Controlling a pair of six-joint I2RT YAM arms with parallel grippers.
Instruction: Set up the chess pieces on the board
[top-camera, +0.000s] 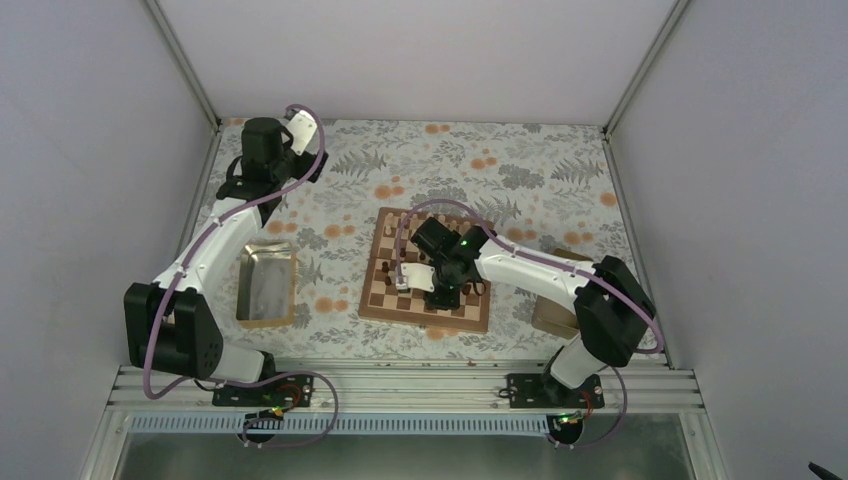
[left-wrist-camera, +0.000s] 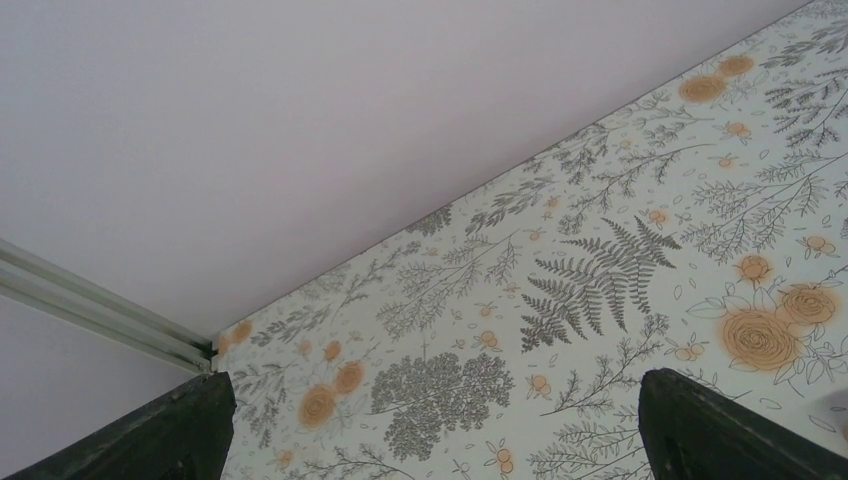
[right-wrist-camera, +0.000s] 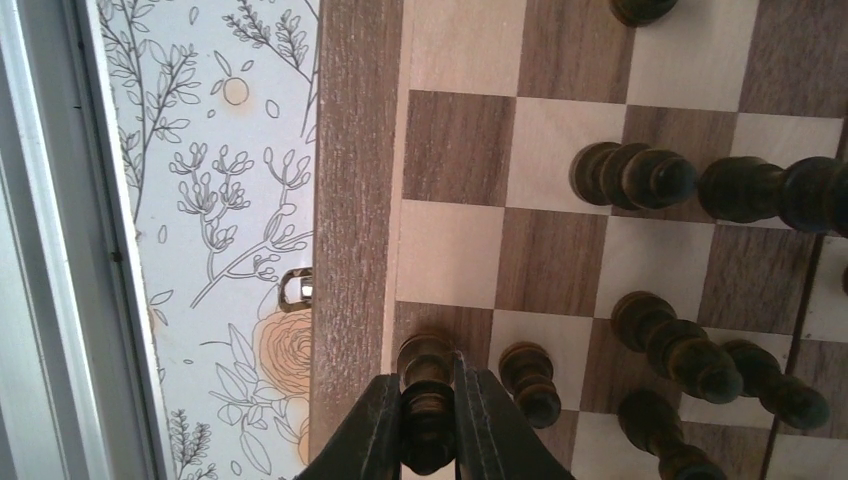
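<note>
The wooden chessboard (top-camera: 405, 314) lies mid-table with dark and light pieces on it, partly covered by my right arm. In the right wrist view, my right gripper is shut on a dark chess piece (right-wrist-camera: 427, 440), held over the row of squares along the wooden border. Whether its base touches the board I cannot tell. Close beside it stands a small dark piece (right-wrist-camera: 533, 385); a taller dark piece (right-wrist-camera: 640, 177) and several more are farther in. Far from the board, at the back left, my left gripper is open and empty.
A shiny metal tray (top-camera: 267, 283) sits left of the board, looking empty. Partly under my right arm is a brown tray (top-camera: 552, 318). Several squares (right-wrist-camera: 455, 150) along the board's near edge are bare. The back of the table is free.
</note>
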